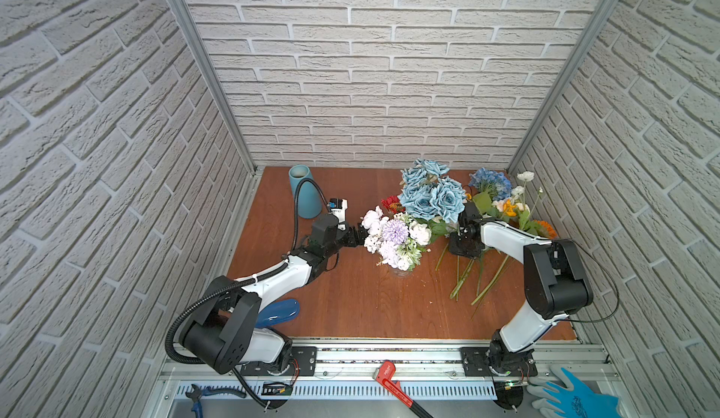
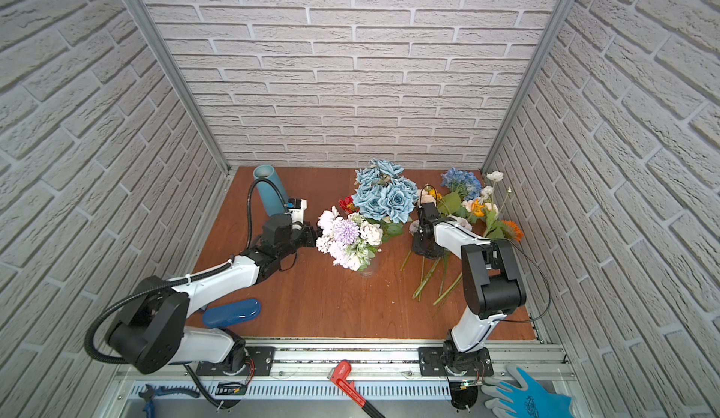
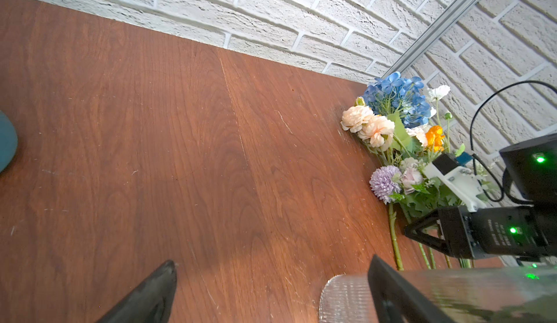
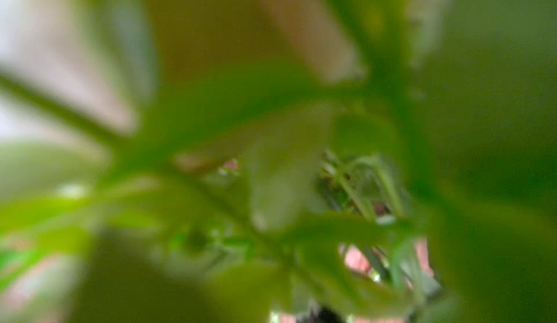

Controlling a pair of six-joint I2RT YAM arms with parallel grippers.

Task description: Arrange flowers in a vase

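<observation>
A clear glass vase [image 1: 401,271] stands mid-table, filled with large blue roses [image 1: 433,193], white and lilac blooms [image 1: 395,232] and a red flower [image 1: 392,203]. Just left of this bouquet, my left gripper [image 1: 360,235] is open; in the left wrist view its fingers [image 3: 152,291] are wide apart, with a glass edge [image 3: 345,294] showing near the right one. My right gripper [image 1: 465,245] is low among the loose flowers' stems [image 1: 463,279] on the right. Blurred leaves [image 4: 232,108] fill the right wrist view, hiding whether the gripper is open or shut and anything between its fingers.
Loose blue hydrangea [image 1: 491,183], orange [image 1: 546,228] and white flowers [image 1: 525,176] lie at the right. A teal vase [image 1: 306,200] stands back left. A blue object [image 1: 278,312] lies front left. The front middle of the table is bare.
</observation>
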